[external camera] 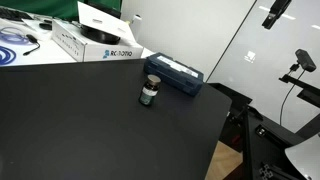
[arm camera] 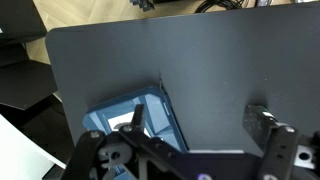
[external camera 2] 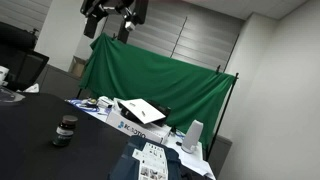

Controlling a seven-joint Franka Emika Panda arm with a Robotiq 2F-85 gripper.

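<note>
A small brown glass bottle with a dark cap and a label (external camera: 149, 91) stands upright on the black table (external camera: 70, 120). In exterior view 2 the same bottle (external camera 2: 65, 131) is at the left, near the camera. High above the table hangs my gripper (external camera 2: 112, 22), its fingers spread apart and nothing seen between them. Only a bit of it shows at the top right of exterior view 1. From the wrist, the spread fingers reach up from the lower edge, the left one over a blue box (arm camera: 160, 110); I cannot make out the bottle there for certain.
The blue box (external camera: 173, 73) lies at the table's edge beyond the bottle. Behind the table are a white carton (external camera: 95, 45) and blue cables (external camera: 12, 36). A green curtain (external camera 2: 180, 85) hangs at the back. Much of the tabletop is bare.
</note>
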